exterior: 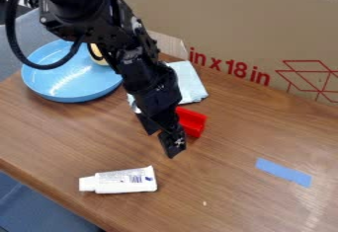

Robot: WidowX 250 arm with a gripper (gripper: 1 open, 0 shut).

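My black gripper (166, 137) hangs low over the middle of the wooden table, its fingertips beside a red object (192, 120), which is partly hidden behind it. Its fingers look open, with nothing visible between them. A white tube (119, 181) lies nearer the front edge, below the gripper. Behind the arm lie a folded light blue cloth (187, 84) and a blue plate (55, 78) at the left, with something on it mostly hidden by the arm.
A large cardboard box (251, 38) stands along the back. A strip of blue tape (283, 173) is on the table at the right. The table's right half (258, 132) is otherwise clear; its edge runs along the lower left.
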